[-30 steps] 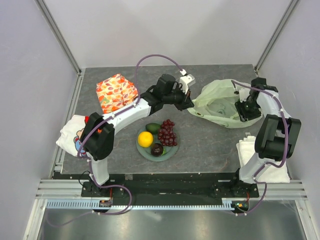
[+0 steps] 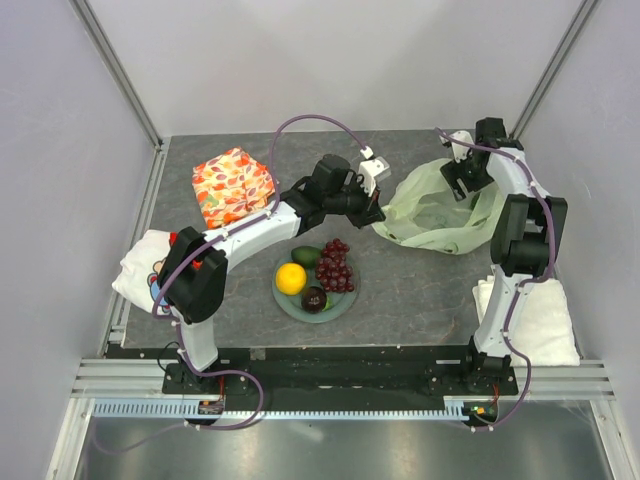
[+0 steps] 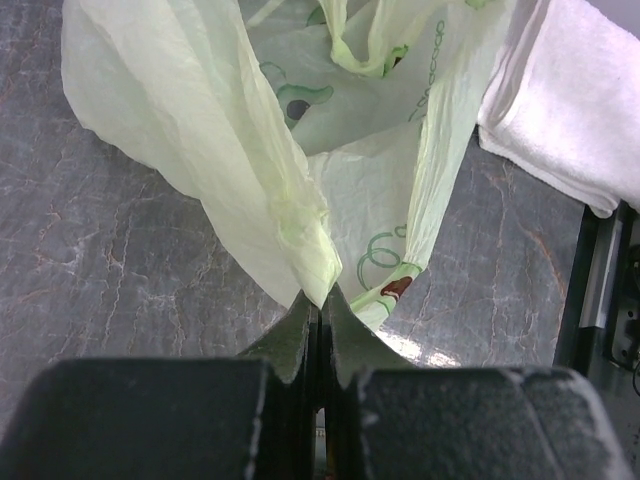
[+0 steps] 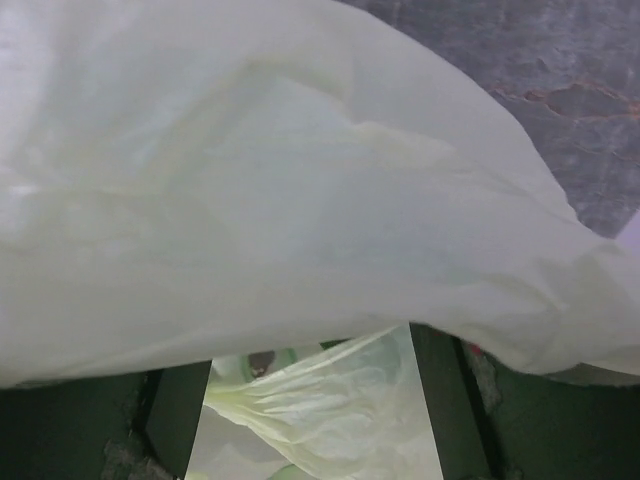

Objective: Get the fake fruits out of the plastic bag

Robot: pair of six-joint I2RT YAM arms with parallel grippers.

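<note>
A pale green plastic bag [image 2: 432,236] lies spread at the right of the table, its mouth held wide. My left gripper is shut on a pinched edge of the bag [image 3: 270,190]. Over the bag's far right part, my right gripper [image 2: 462,190] stands open. In the right wrist view a bag wall [image 4: 270,200] covers most of the picture, and only crumpled film shows between the fingers. I make out no fruit inside the bag. On a plate lie an orange [image 2: 291,279], red grapes [image 2: 334,268], an avocado [image 2: 306,257] and a dark round fruit [image 2: 314,299].
The grey-green plate [image 2: 345,303] stands at the table's front middle. An orange-patterned cloth [image 2: 232,186] lies at the back left, a white printed bag [image 2: 142,270] at the left edge. At the front right is a folded white towel [image 2: 540,325]. Bare table separates plate and towel.
The right gripper has moved left and toward the back, over the bag. The bag's right side has shifted a little with it. My left arm has barely moved.
</note>
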